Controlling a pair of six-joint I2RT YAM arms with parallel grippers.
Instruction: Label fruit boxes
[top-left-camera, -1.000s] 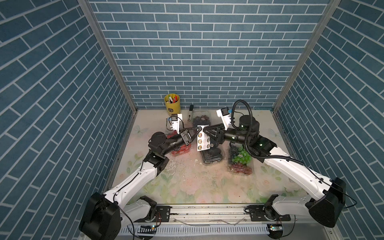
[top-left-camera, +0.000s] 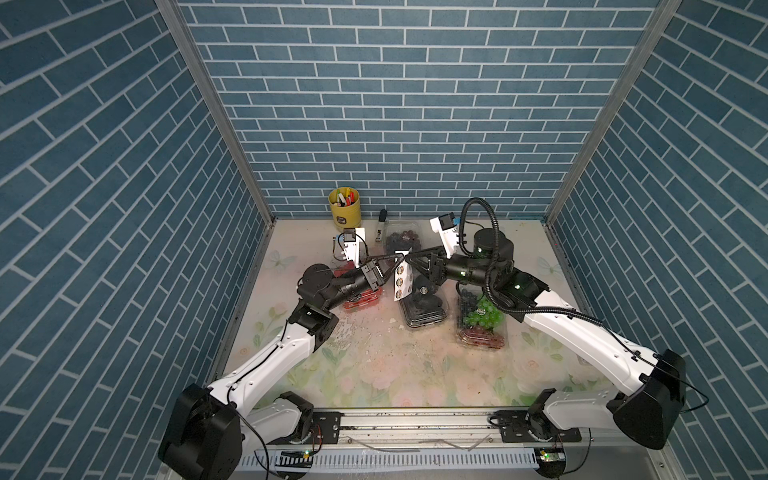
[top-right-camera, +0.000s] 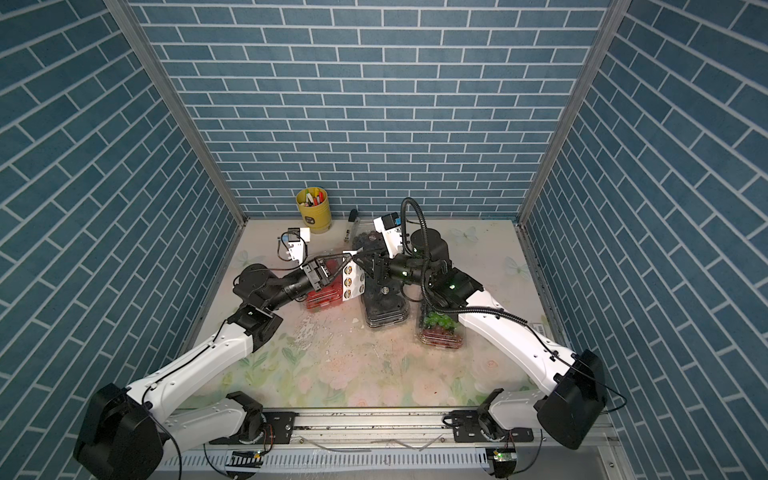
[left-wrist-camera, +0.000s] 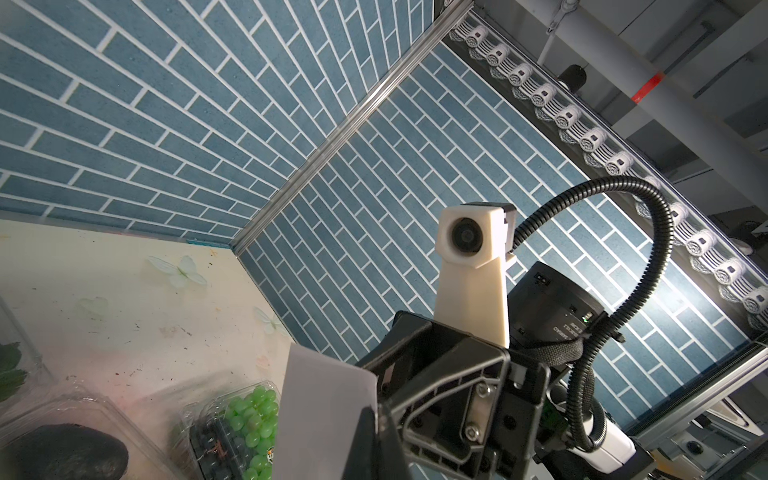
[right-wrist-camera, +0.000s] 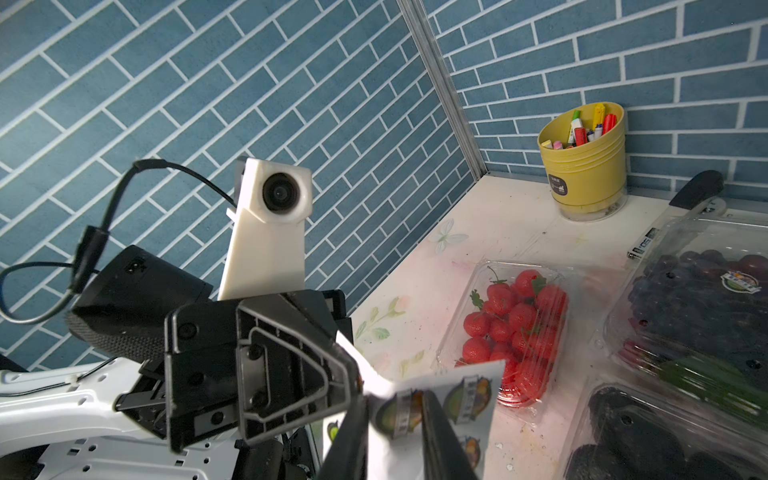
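Note:
A white sheet of round fruit labels (top-left-camera: 403, 277) hangs from my left gripper (top-left-camera: 399, 257), which is shut on its upper edge. Its plain back (left-wrist-camera: 320, 416) faces the left wrist view. At the sheet's right side is my right gripper, its blurred fingers parted in front of the printed face; contact with a label cannot be made out. Below lie clear boxes: red fruit (right-wrist-camera: 516, 328), dark fruit (top-left-camera: 423, 308), and green grapes with other fruit (top-left-camera: 482, 316). A box of dark berries (right-wrist-camera: 704, 300) farther back bears a label on its lid.
A yellow pot of markers (right-wrist-camera: 584, 164) stands by the back wall. Beside the berry box lies a black-handled tool (right-wrist-camera: 698, 190). The front of the table is clear; both arms meet closely above the boxes.
My right gripper has shifted slightly left toward the sheet, whose right side has turned or bent so that less of its face shows. The left arm has stayed still.

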